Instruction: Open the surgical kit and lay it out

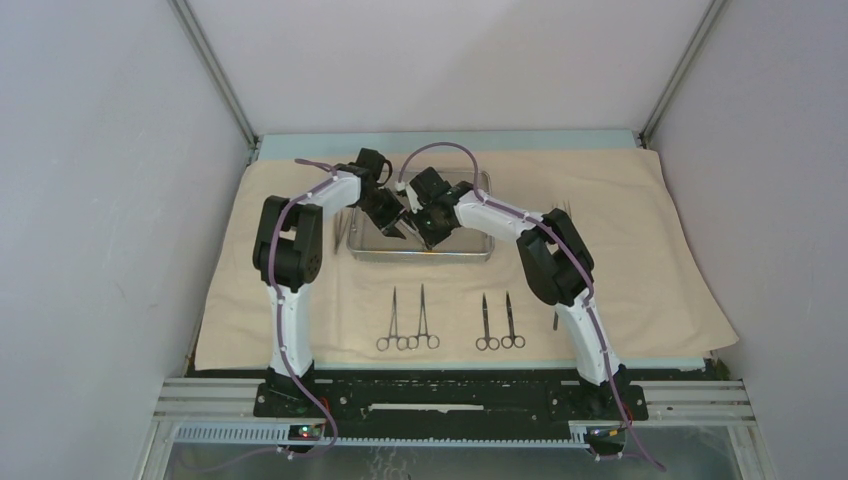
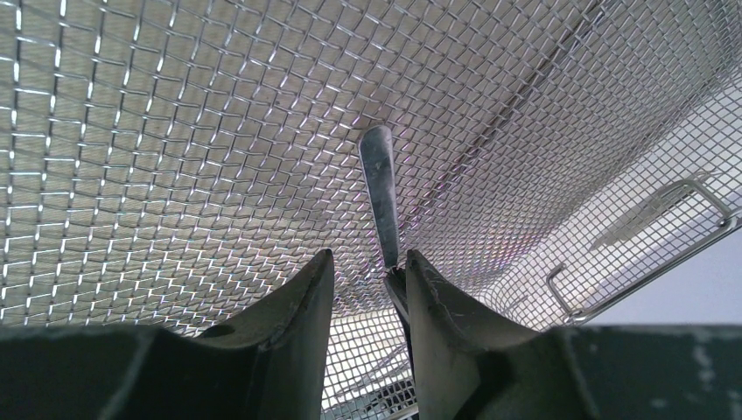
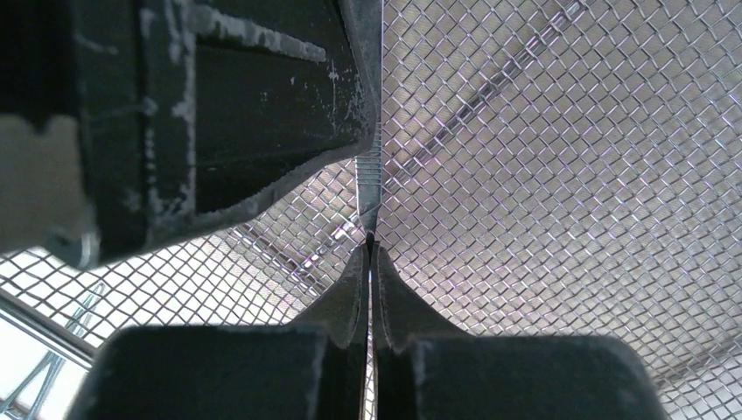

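Note:
A flat grey scalpel handle (image 2: 380,188) slants over the mesh of the wire tray (image 1: 420,257). Its narrow end meets the fingertips of my right gripper, which is shut on it, with only that thin tip showing between the pads. My left gripper is open; in its own view the handle's lower end and the right fingertips lie across the gap. In the right wrist view, a dark left finger (image 3: 271,122) sits close against the handle's ribbed part (image 3: 369,179) and covers some of it.
Two clamps (image 1: 422,318) and two scissors (image 1: 486,322) lie on the beige cloth (image 1: 450,345) in front of the tray. Thin instruments (image 1: 338,235) rest left of the tray, and others (image 1: 556,320) lie to the right, partly behind the right arm. The tray's wire walls surround both grippers.

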